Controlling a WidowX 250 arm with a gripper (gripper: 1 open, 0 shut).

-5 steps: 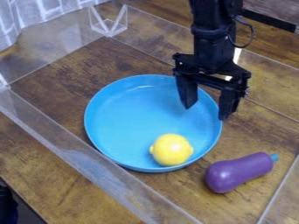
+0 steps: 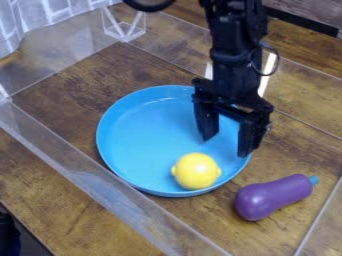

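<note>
A black two-fingered gripper (image 2: 226, 130) hangs over the right back part of a blue plate (image 2: 140, 137), its fingers apart and pointing down, with no object visible between them. A yellow lemon-like toy (image 2: 195, 171) lies on the plate in front of the gripper. A purple eggplant toy (image 2: 273, 197) lies on the wooden table just outside the plate at the lower right.
Bare table (image 2: 64, 75) shows at the upper left and to the right. A clear plastic edge runs along the lower left. A light object behind the gripper is mostly hidden.
The gripper has moved slightly down and forward over the plate, toward the lemon. The plate, lemon and eggplant have not moved.
</note>
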